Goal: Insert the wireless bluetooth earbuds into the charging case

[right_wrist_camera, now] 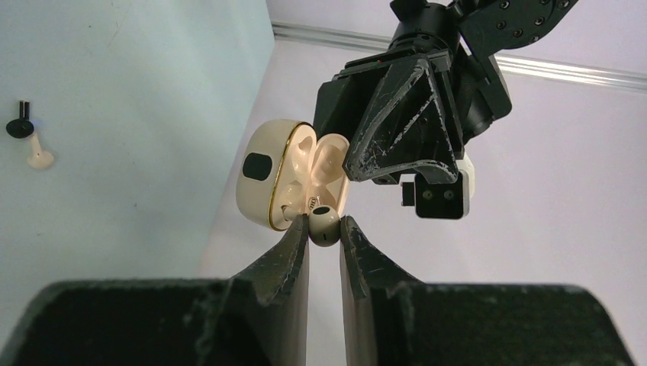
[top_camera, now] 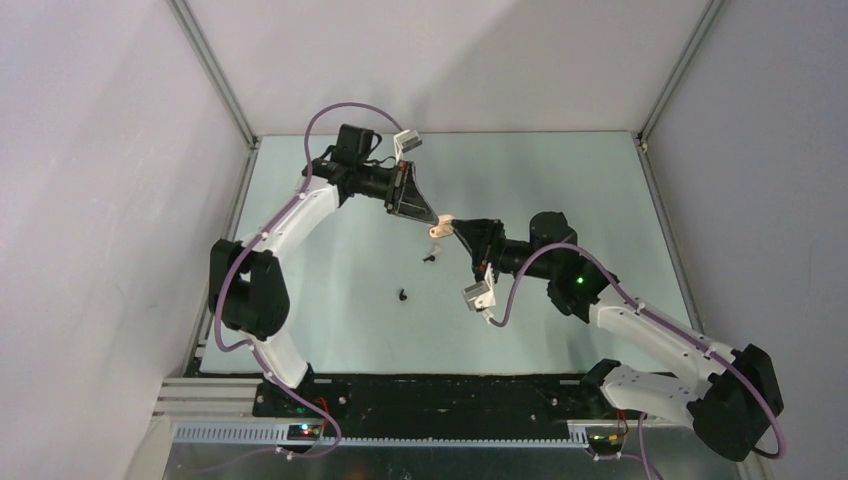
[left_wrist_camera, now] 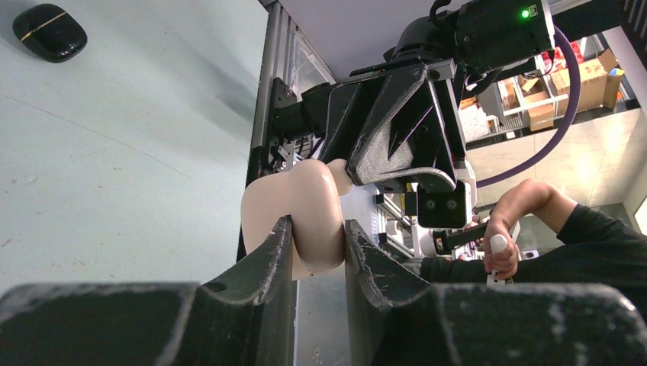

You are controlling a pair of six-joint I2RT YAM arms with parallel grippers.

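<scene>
A cream charging case (right_wrist_camera: pixel 263 174) with a gold seam is held up above the table, its lid open and its hollows facing my right gripper. My left gripper is shut on this case, seen from behind in the left wrist view. In the right wrist view a cream earbud (right_wrist_camera: pixel 325 229) sits between the tips of my right gripper, which is shut on it. The earbud's stem points toward the case's hollows; whether it has entered one cannot be made out. On the table lie a second cream earbud (right_wrist_camera: pixel 40 155) and a black earbud (right_wrist_camera: pixel 20 128).
Another small black earbud (top_camera: pixel 402 295) lies on the table in the top view. A black case (left_wrist_camera: pixel 50 33) shows in the left wrist view. Much of the table (top_camera: pixel 350 320) around them is bare.
</scene>
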